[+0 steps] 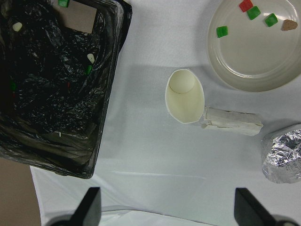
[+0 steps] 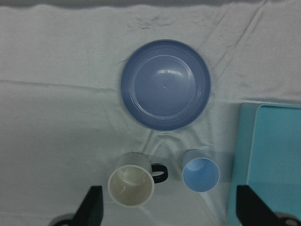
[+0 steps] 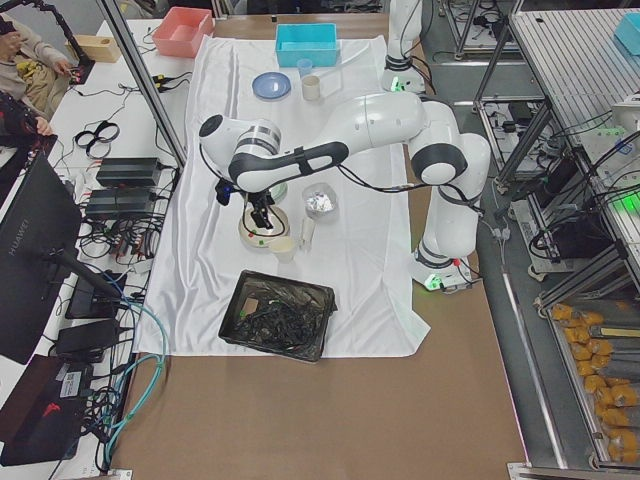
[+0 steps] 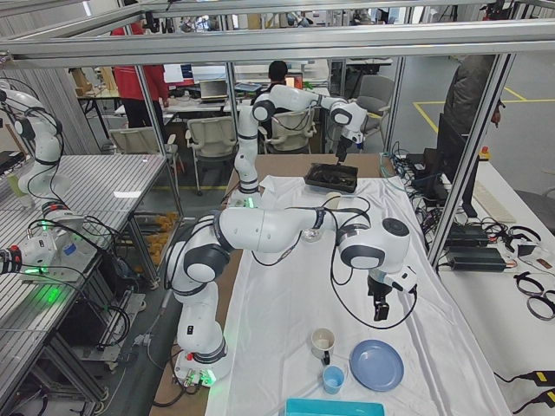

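Observation:
My left gripper hangs open above the white cloth. Below it in the left wrist view are a black bin lined with black plastic (image 1: pixel 56 132), an empty cream cup (image 1: pixel 183 101), a crumpled white paper roll (image 1: pixel 233 121), a foil-wrapped object (image 1: pixel 284 155) and a cream plate (image 1: pixel 254 56) with green, red and brown pieces. Small bits lie in the bin. My right gripper is open over the other end, above a blue plate (image 2: pixel 164 84), a white mug (image 2: pixel 130 186) with black handle and a blue cup (image 2: pixel 200 174).
A cyan tray (image 2: pixel 270 146) sits beside the blue cup. A pink bin (image 3: pixel 182 32) stands on the side table among cables and equipment. The brown tabletop (image 3: pixel 320 420) beyond the black bin is clear.

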